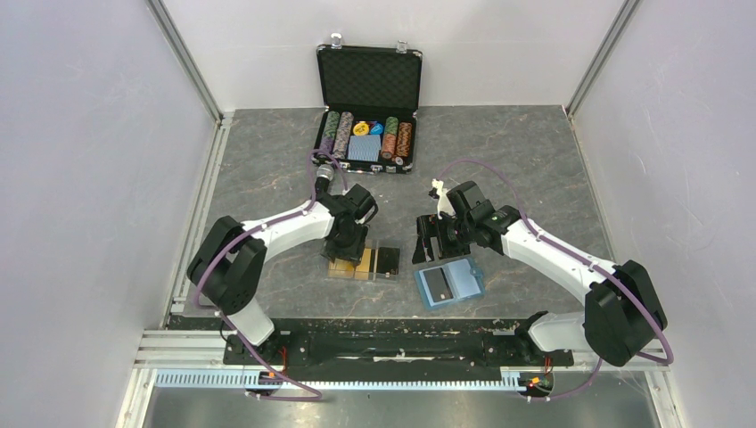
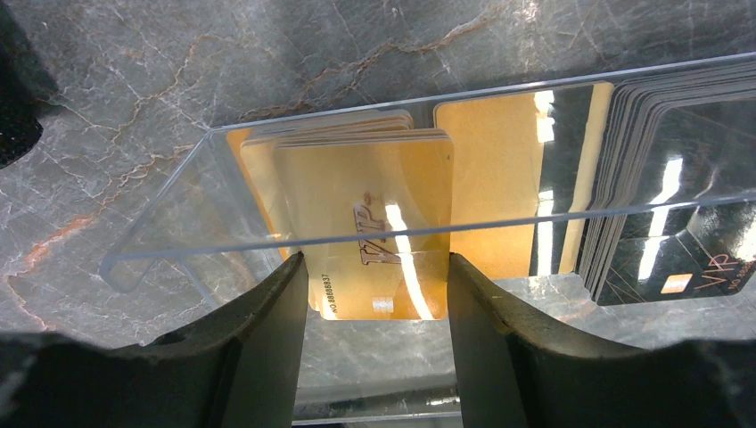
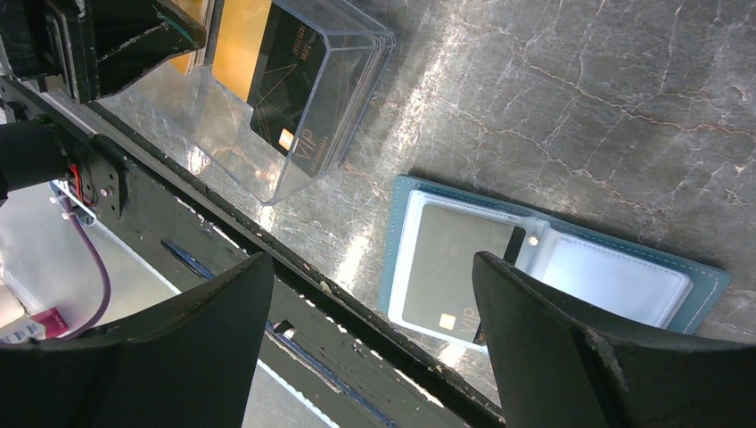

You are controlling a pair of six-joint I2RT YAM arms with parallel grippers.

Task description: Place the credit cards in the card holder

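A clear acrylic box (image 2: 178, 227) holds gold cards (image 2: 361, 196) and black VIP cards (image 2: 669, 267) in stacks. My left gripper is open, low over the box, its fingers at either side of the front gold stack; whether they touch it is hard to tell. A blue card holder (image 3: 603, 276) with a dark card (image 3: 450, 259) in its left side lies right of the box. My right gripper hangs open above the holder, nothing between its fingers.
An open poker chip case (image 1: 364, 147) stands at the back centre. The table's black front edge (image 1: 401, 330) runs just below the box and holder. The back right and left of the tabletop are clear.
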